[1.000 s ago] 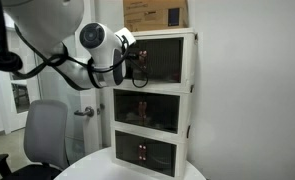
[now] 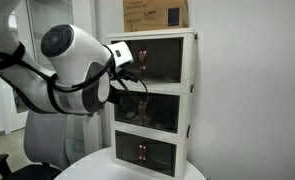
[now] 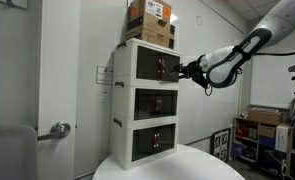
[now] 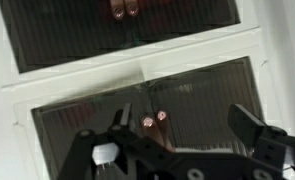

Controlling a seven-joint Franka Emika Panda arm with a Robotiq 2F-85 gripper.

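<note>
A white cabinet (image 2: 190,110) stands on a round white table, with three stacked compartments, each having dark double doors. All the doors look shut. In the wrist view, the upper compartment's doors (image 4: 187,18) and the doors below them (image 4: 202,98) fill the scene, with small reddish-brown handles (image 4: 161,117) near the seam. My gripper faces the lower of these two pairs, its fingers (image 4: 249,126) spread wide to either side of the handles, with nothing between them. In exterior view 2, the gripper (image 3: 190,72) hangs in front of the cabinet at top-compartment height, apart from it.
Cardboard boxes (image 3: 150,22) sit on top of the cabinet. Bare white table (image 3: 192,162) surrounds its base. A grey chair (image 2: 49,140) stands at the left, and shelves with boxes (image 3: 262,130) are in the background. A loop of cable hangs by the gripper.
The arm came down from near the top compartment, shifted left in exterior view 1, and looks larger there now. The cabinet and its doors look unchanged.
</note>
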